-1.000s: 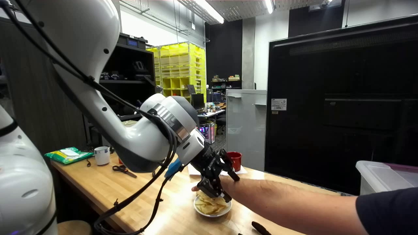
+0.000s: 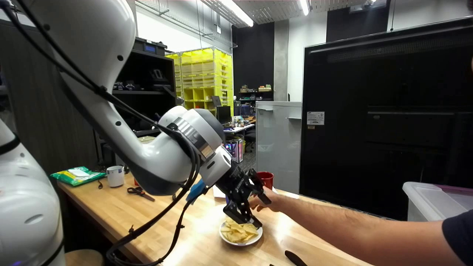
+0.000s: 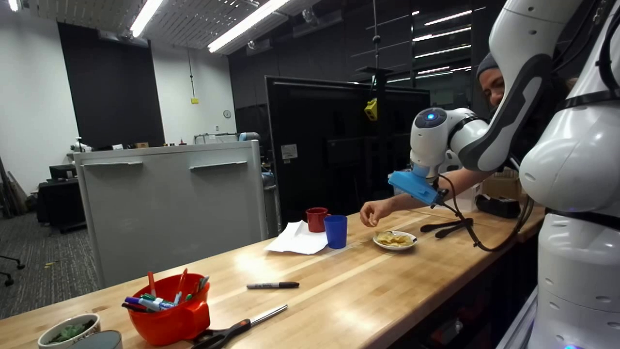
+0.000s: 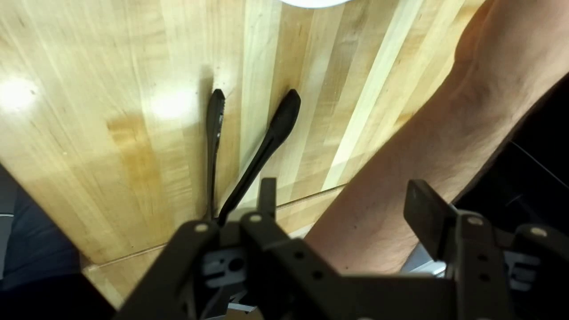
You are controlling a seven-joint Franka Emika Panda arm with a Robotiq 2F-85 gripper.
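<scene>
My gripper point(image 2: 258, 213) is held above the table, open, with nothing between its fingers. In exterior view 1 it overlaps the far edge of a white plate of yellow chips point(image 2: 239, 232). The wrist view catches only the rim of that plate point(image 4: 315, 2) at the top. Black tongs point(image 4: 277, 128) lie on the table, their two arms spread, between the plate and my gripper in that view. A person's arm point(image 4: 426, 160) crosses below my fingers. In exterior view 2 the hand point(image 3: 376, 212) hovers near the plate, beside a blue cup point(image 3: 335, 231).
A red mug point(image 3: 317, 219) and white paper point(image 3: 297, 238) sit by the blue cup. A marker point(image 3: 273, 285), scissors point(image 3: 235, 331) and a red container of pens point(image 3: 168, 320) occupy the other end. A green bag point(image 2: 79, 175) and a white mug point(image 2: 115, 176) stand at far left.
The person's hand has pulled back from beyond the plate toward the right. The blue cup, not visible before, now shows a little behind my gripper. My arm has stayed still.
</scene>
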